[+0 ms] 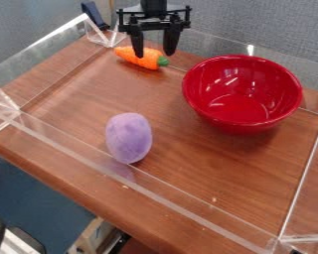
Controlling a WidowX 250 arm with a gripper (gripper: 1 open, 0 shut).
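The black gripper (154,38) hangs at the back of the table, its two fingers spread apart above an orange carrot (139,58) with a green tip, which lies on the wooden surface. Nothing shows held between the fingers. A large red bowl (241,92) stands at the right, and a purple oval object (128,137) lies at the front left.
Clear plastic walls (195,208) edge the wooden table (82,109) on its sides. The area in front of the bowl is clear.
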